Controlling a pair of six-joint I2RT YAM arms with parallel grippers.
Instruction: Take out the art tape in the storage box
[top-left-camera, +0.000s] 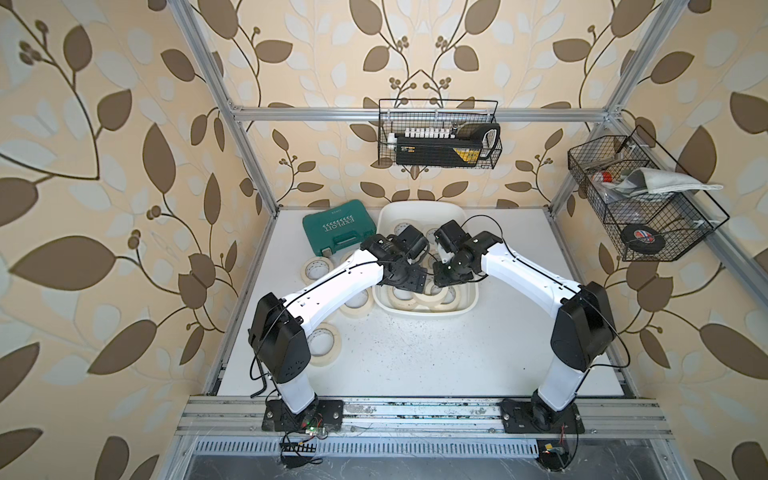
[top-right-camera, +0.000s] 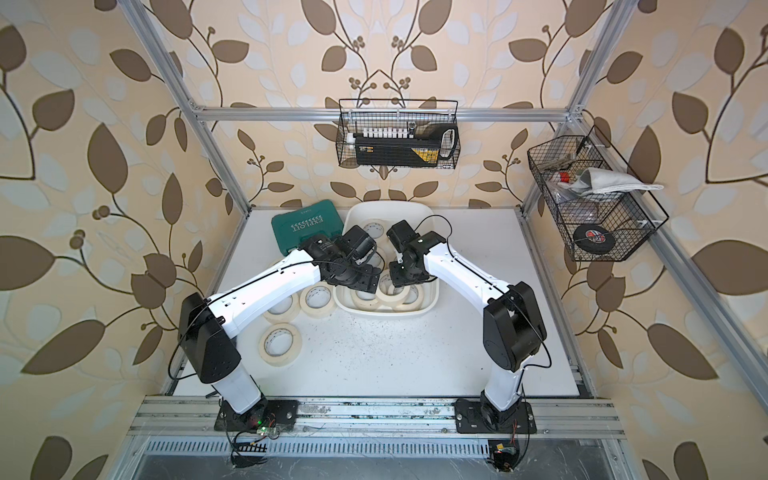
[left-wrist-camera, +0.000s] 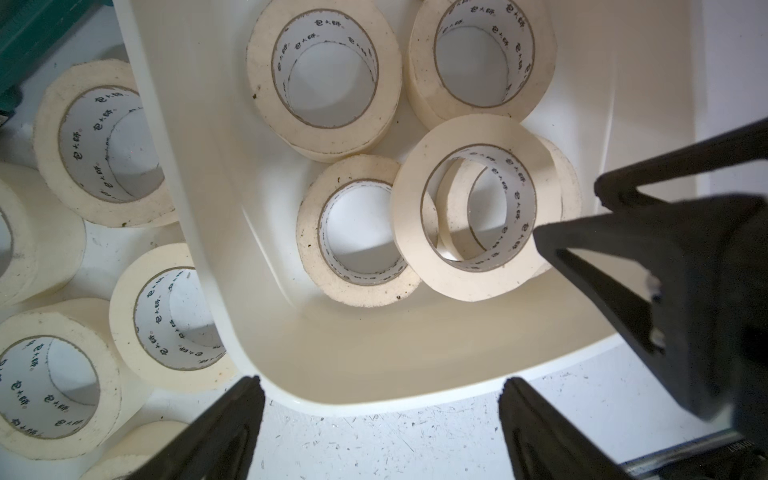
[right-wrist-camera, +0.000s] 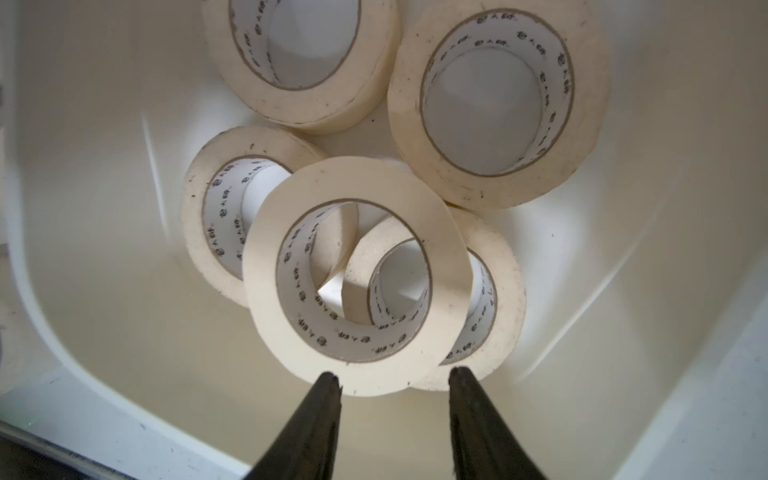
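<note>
The white storage box (left-wrist-camera: 336, 368) holds several cream rolls of art tape, among them a roll (right-wrist-camera: 354, 372) lying on top of two others at the near end, and two rolls (right-wrist-camera: 500, 188) behind. Both grippers hang over the box. My left gripper is open, with nothing held; its view takes in the box and the rolls outside it. My right gripper is open above the top roll, nothing between its fingertips.
Several tape rolls (left-wrist-camera: 172, 376) lie on the table left of the box. A green case (top-left-camera: 332, 220) sits behind them. The table's right side and front middle are clear; wire baskets hang on the walls.
</note>
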